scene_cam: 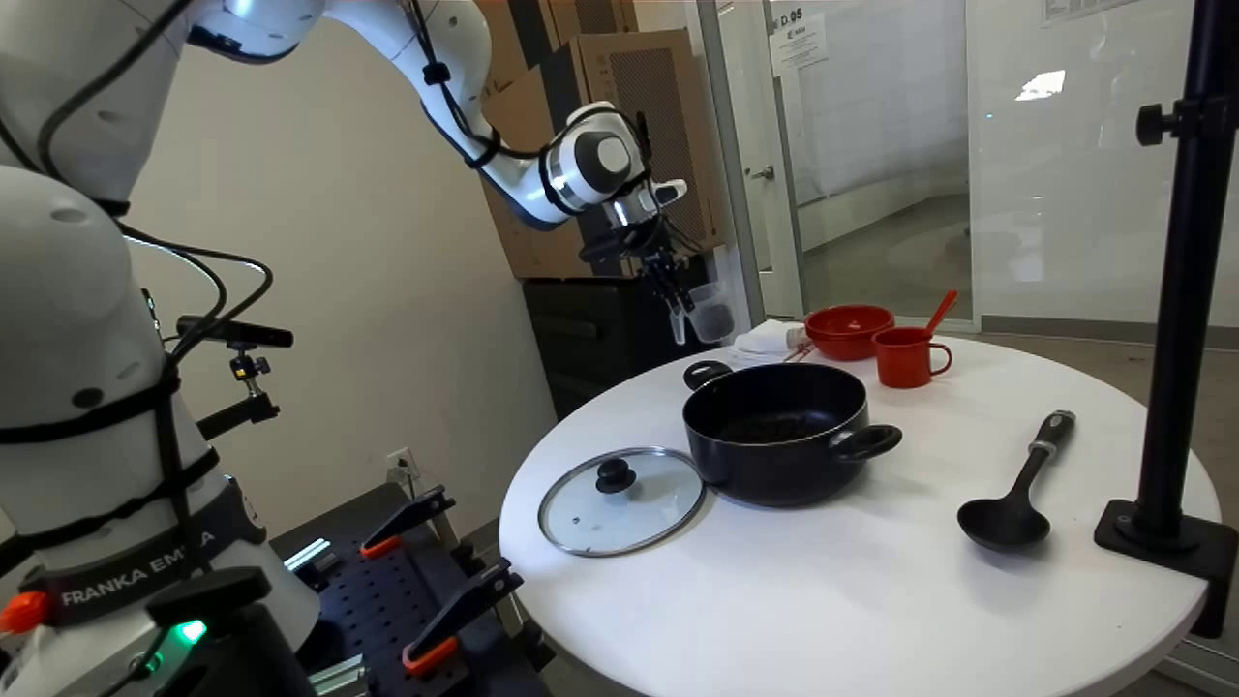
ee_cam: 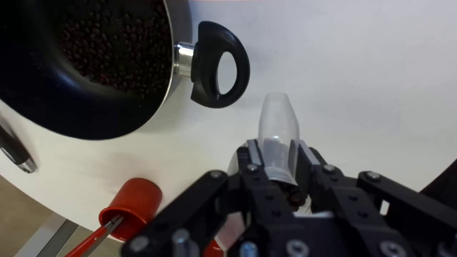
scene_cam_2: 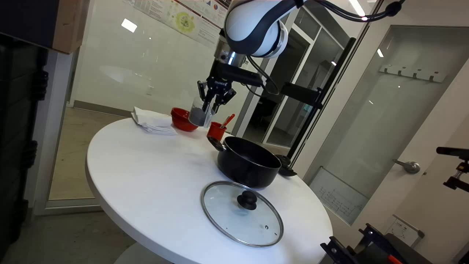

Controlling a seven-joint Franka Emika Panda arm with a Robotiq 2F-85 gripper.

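Observation:
A clear plastic cup (scene_cam_2: 198,115) hangs in the air above the far side of the table, my gripper (scene_cam_2: 210,109) shut on its handle. Its lower part looks greyish in exterior view 2. From the wrist, the clear cup's handle (ee_cam: 278,117) shows between the fingers, while much of the rest is hidden behind them. Beside the gripper stands a black pot (scene_cam: 772,453) with dark red beans (ee_cam: 115,51) on its bottom. One pot handle (ee_cam: 220,64) lies close to the cup in the wrist view. The glass lid (scene_cam: 639,511) rests flat on the table, off the pot.
Toward the back are a red bowl (scene_cam: 850,331), a red mug (scene_cam: 906,358) with a red-handled utensil, and a folded white cloth (scene_cam_2: 151,119). A black ladle (scene_cam: 1008,517) lies near the black pole (scene_cam: 1164,348). The table's front is clear.

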